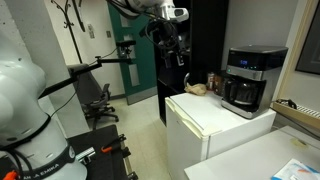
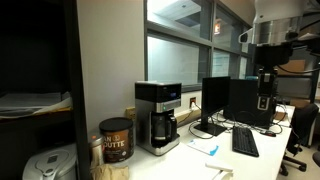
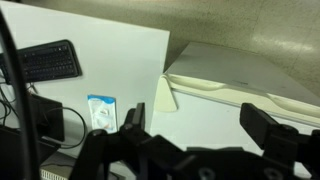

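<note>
My gripper hangs open high over the work surface, its dark fingers wide apart in the wrist view and nothing between them. In the first exterior view the gripper (image 1: 182, 58) is at the upper middle, in front of a dark shelf and left of the coffee maker (image 1: 245, 80). That black and silver machine, with a glass carafe, stands on the white cabinet top (image 1: 205, 112). The second exterior view has the coffee maker (image 2: 158, 115) at the middle and the gripper (image 2: 265, 103) far to its right, touching nothing.
A large brown canister (image 2: 117, 138) and a silver appliance (image 2: 50, 163) stand left of the coffee maker. A keyboard (image 3: 48, 62), monitors (image 2: 214, 98) and a blue-white packet (image 3: 102, 112) occupy the desk. Much of the white cabinet top is bare.
</note>
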